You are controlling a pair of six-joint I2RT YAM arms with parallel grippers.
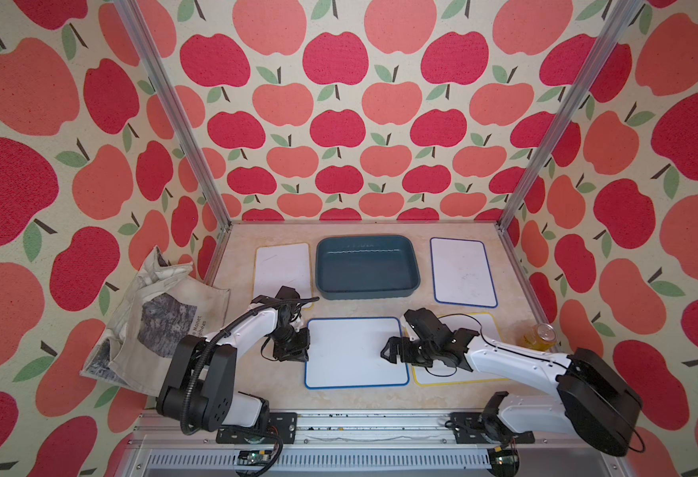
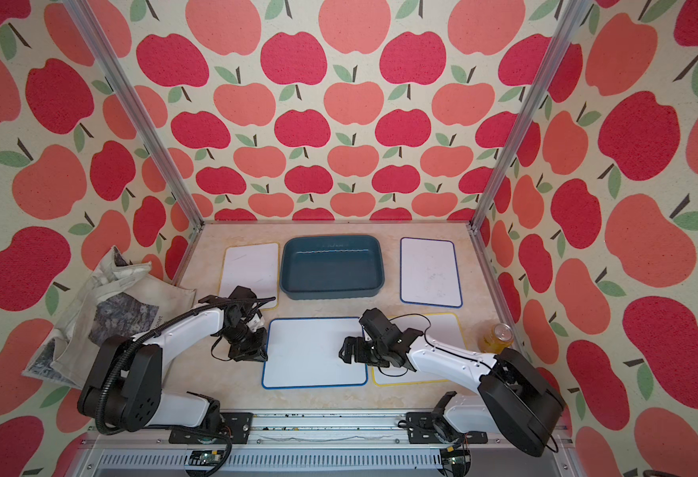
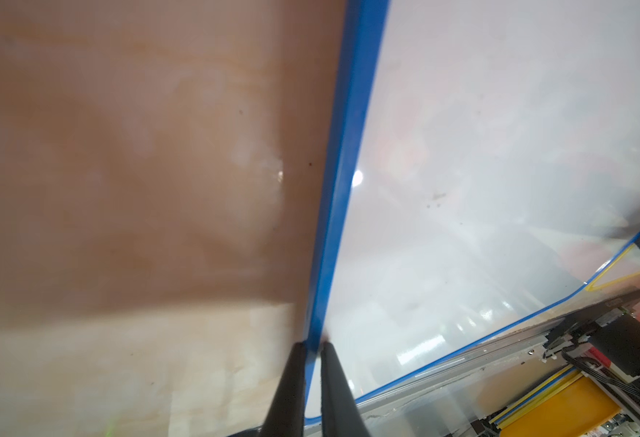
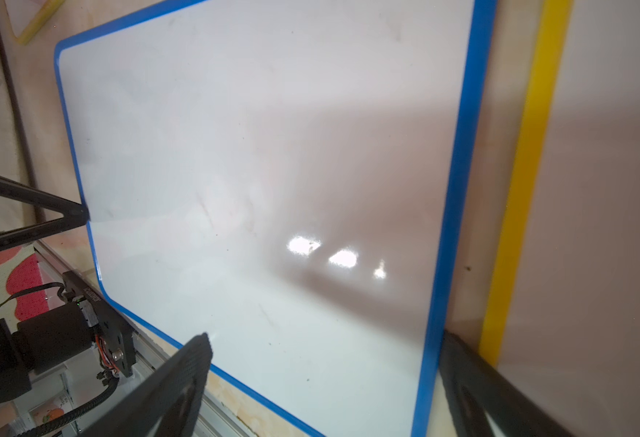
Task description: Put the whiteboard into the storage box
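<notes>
A blue-edged whiteboard (image 1: 352, 349) lies flat at the front middle. The grey-blue storage box (image 1: 367, 266) stands empty behind it. My left gripper is down at the board's left blue edge; its tips nearly meet on that rim, and whether the edge is between them is unclear. My right gripper stands open at the board's right edge, one finger on each side in the right wrist view, low over the surface.
Yellow-edged boards lie at back left (image 1: 281, 266) and front right (image 4: 596, 218), the latter beside the middle board. Another blue-edged board (image 1: 462, 270) lies back right. A canvas bag (image 1: 158, 318) is at left, a jar (image 1: 539, 338) at right.
</notes>
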